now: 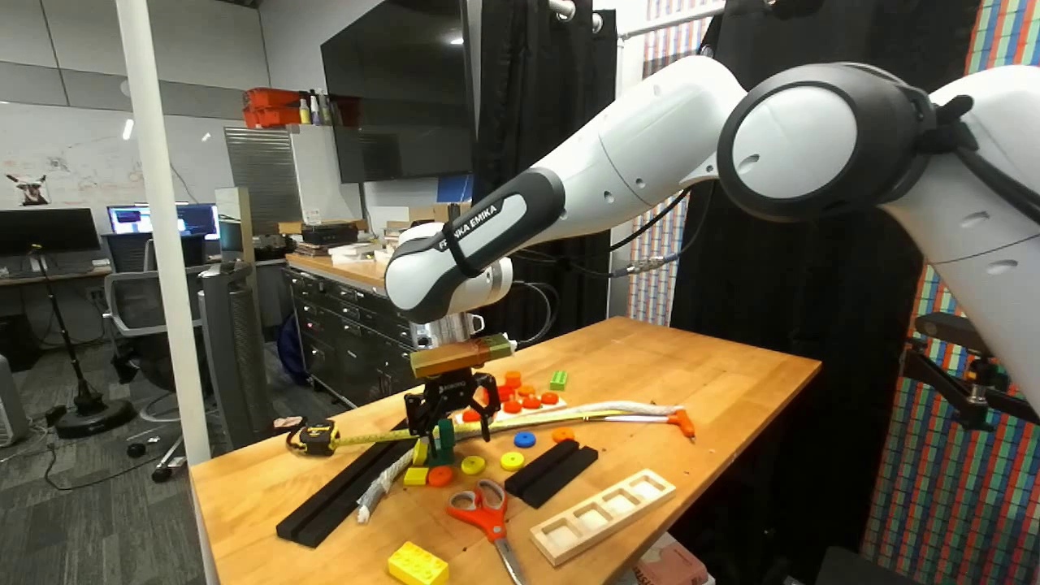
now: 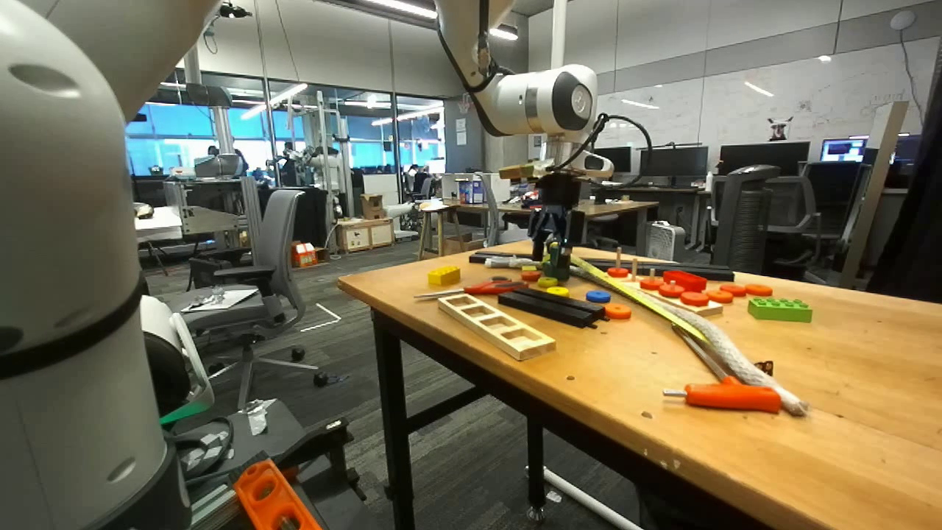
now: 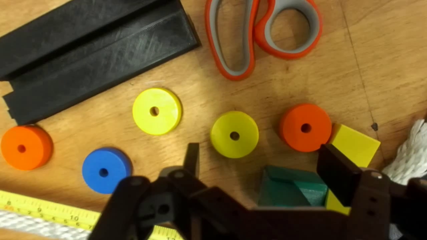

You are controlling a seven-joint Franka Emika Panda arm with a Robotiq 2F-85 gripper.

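My gripper [image 1: 453, 435] points down over the table with its two fingers well apart. In the wrist view, a dark green block [image 3: 294, 188] shows between the fingers, nearer the right one; I cannot tell whether it touches. Beside that finger are a yellow block [image 3: 354, 144] and an orange disc [image 3: 306, 128]. A yellow disc [image 3: 234, 134] lies just ahead of the gap, with a second yellow disc [image 3: 156, 111] to its left. Farther left are a blue disc [image 3: 106, 170] and another orange disc [image 3: 26, 147].
Orange-handled scissors [image 1: 478, 508], a black grooved piece [image 1: 552, 474] and a wooden compartment tray [image 1: 602, 516] lie toward the near side. A stretched tape measure [image 1: 375, 438] and white rope [image 1: 624, 406] run past the gripper. The table's far right is clear.
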